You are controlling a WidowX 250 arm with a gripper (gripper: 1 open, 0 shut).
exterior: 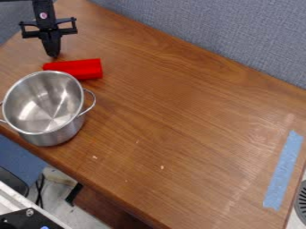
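At the upper left of the camera view, my black gripper (52,50) points down at the wooden table (191,125), shut, with nothing visible between its fingers. Just below it lies a long red block. A steel pot (43,110) with two side handles stands below the block at the left, empty.
A blue strip (282,170) lies along the right side of the table, beside a round grated object (300,201) at the edge of view. The middle and right of the table are otherwise clear. Cables hang past the table's lower left edge.
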